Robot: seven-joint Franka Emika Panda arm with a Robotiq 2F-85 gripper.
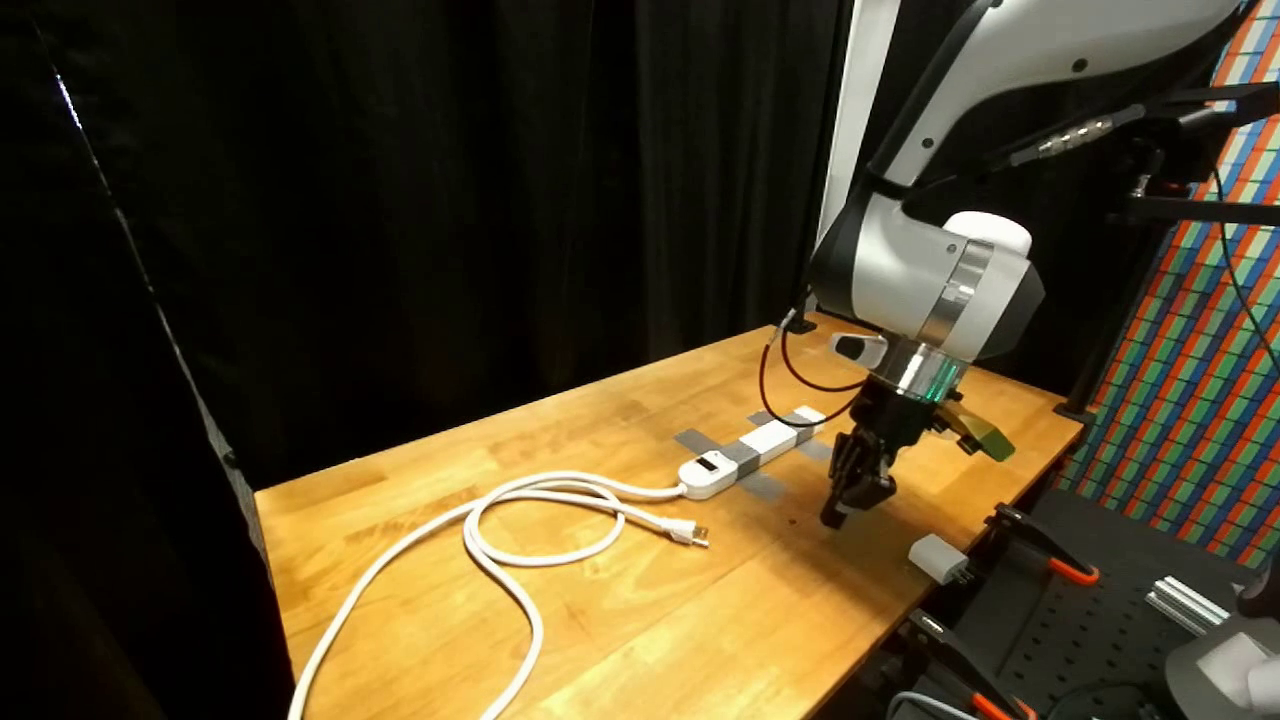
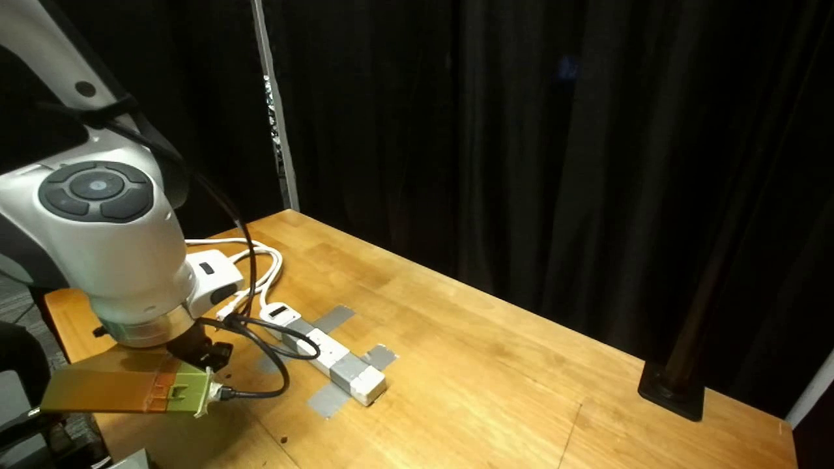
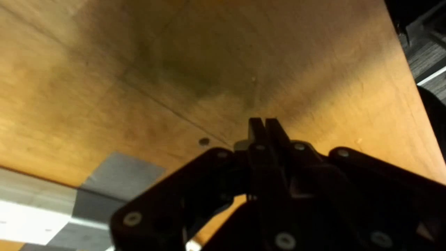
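Observation:
Close to the table's near right edge in exterior view 1 lies a white charger block (image 1: 937,557), its prongs facing the edge. My gripper (image 1: 833,516) points down to its left, apart from it. In the wrist view the fingertips (image 3: 256,129) meet side by side, so the gripper is shut with nothing between its fingers; bare wood shows beyond them, with grey tape and part of the white power strip at the lower left, and the charger is out of that view. A white power strip (image 1: 777,443) lies taped to the table behind the gripper. Its cord ends in a white plug (image 1: 684,532).
The looped white cord (image 1: 528,624) covers the table's left part. Grey tape (image 3: 121,175) holds down the strip. Black clamps with orange handles (image 1: 1071,571) grip the near edge. Open wood (image 2: 500,391) lies to the right of the strip in exterior view 2.

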